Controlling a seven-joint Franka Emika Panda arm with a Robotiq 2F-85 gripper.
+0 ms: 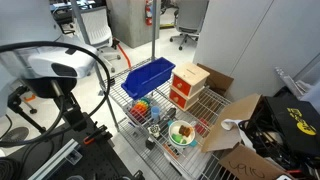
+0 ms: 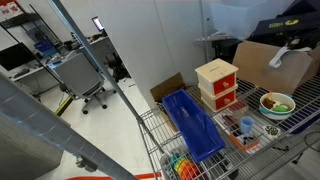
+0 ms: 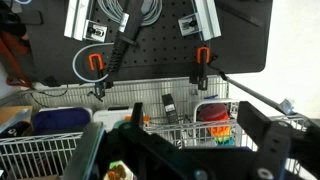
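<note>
My gripper is open, its dark fingers spread wide along the lower part of the wrist view, with nothing visible between them. In exterior view 1 the arm hangs at the left, over the dark table edge and beside the wire rack (image 1: 160, 167). On the rack stand a blue bin (image 1: 148, 78), a stack of wooden boxes with red drawer fronts (image 1: 187, 84) and a white bowl (image 1: 182, 134) with colourful things in it. A multicoloured toy (image 3: 213, 118) lies on the rack, right of centre in the wrist view. The gripper is out of sight in exterior view 2.
An open cardboard box (image 1: 232, 135) takes up the rack's right side. Orange-handled clamps (image 3: 203, 57) and cables lie on the black table (image 3: 160, 62) beside the rack. A small dark device (image 3: 169, 108) lies near the rack's edge.
</note>
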